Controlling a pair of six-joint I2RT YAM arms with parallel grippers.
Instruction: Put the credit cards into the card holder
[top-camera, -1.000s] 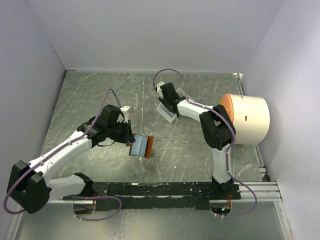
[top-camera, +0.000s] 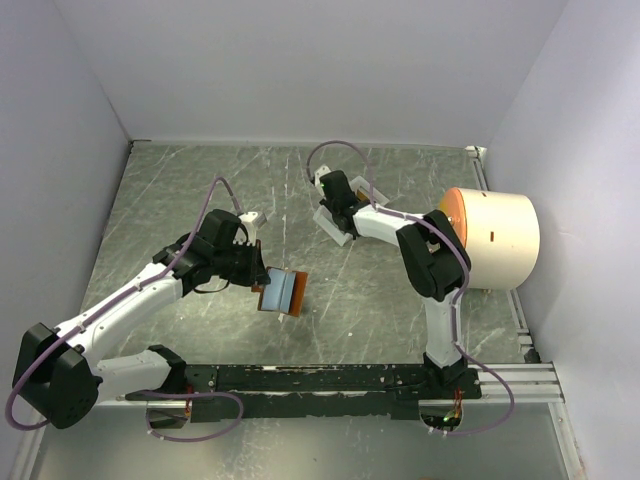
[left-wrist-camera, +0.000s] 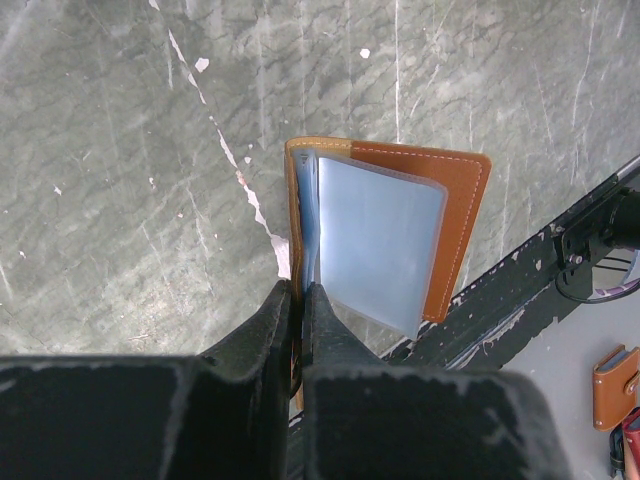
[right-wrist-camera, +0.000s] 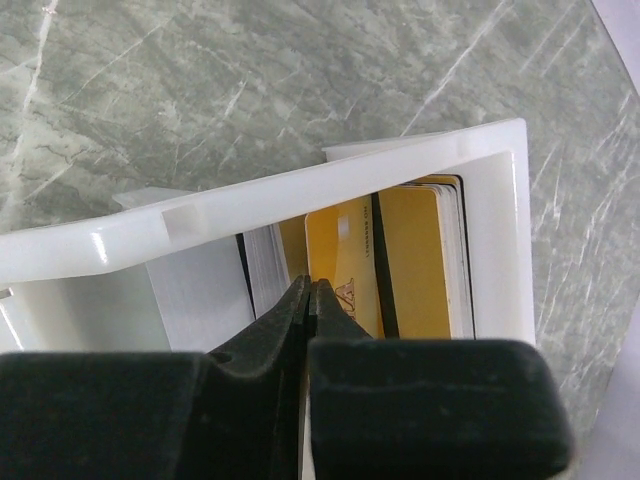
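Observation:
The brown card holder is held partly open with its pale clear sleeves showing. My left gripper is shut on its upright cover and sleeves at the left side. Farther back, a white tray holds the credit cards, stood on edge in a row; a gold card and a yellow one face up to the camera. The right gripper is shut, its tips down among the cards at the yellow card's left edge. No thin card sits between them.
A large cream roll with an orange end stands at the right edge of the table. Between holder and tray the grey marbled tabletop is bare. The tray's raised white rim runs close around the right fingers.
The right gripper has shifted very slightly toward the front and right over the tray. Its fingers closed among the credit cards there and missed, with no card caught between them. My left arm and the card holder look still.

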